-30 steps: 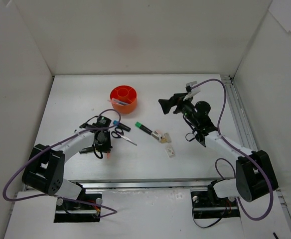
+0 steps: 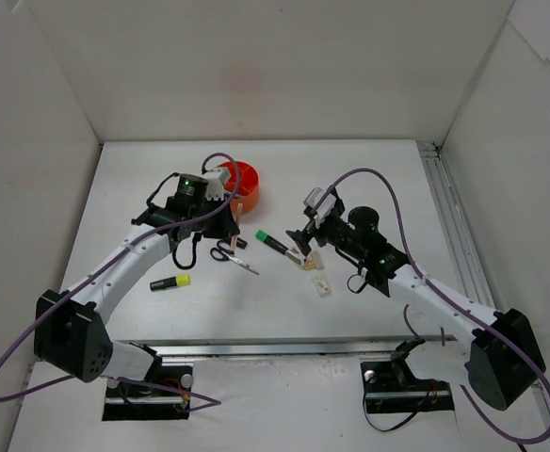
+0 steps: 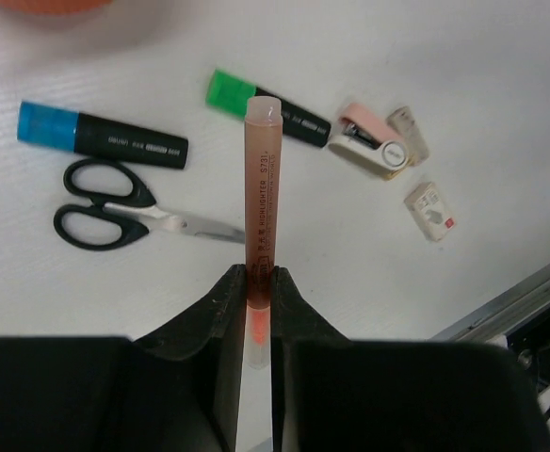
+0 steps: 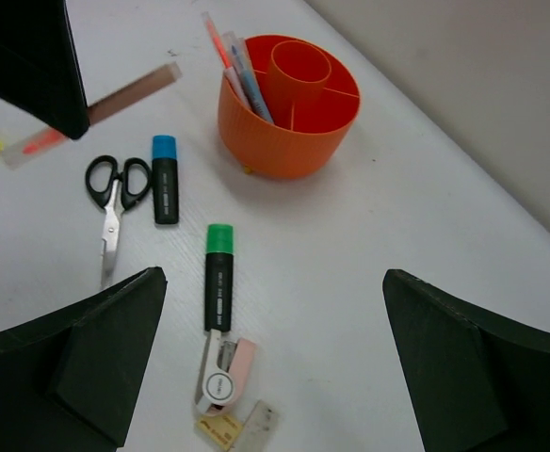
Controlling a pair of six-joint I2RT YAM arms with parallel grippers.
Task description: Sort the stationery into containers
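My left gripper is shut on a slim highlighter pen (image 3: 262, 188), which it holds above the table beside the orange round holder (image 4: 280, 146). Pens (image 4: 245, 80) lean in one compartment of that holder. My right gripper is open and empty, over the table near the stapler. Lying on the table are black scissors (image 3: 115, 212), a blue-capped marker (image 3: 105, 137), a green-capped marker (image 4: 219, 278) and a pink-and-white stapler (image 3: 369, 138). An eraser (image 3: 430, 211) and another small block (image 3: 408, 134) lie near the stapler. A yellow-capped marker (image 2: 169, 282) rests at the left front.
White walls (image 2: 256, 75) close off the back and sides. A metal rail (image 2: 256, 348) runs along the front edge of the table. The right back of the table (image 2: 379, 169) is clear.
My left gripper has moved up and toward the orange holder, carrying the pen. The right gripper has shifted left and lower, closer to the stapler.
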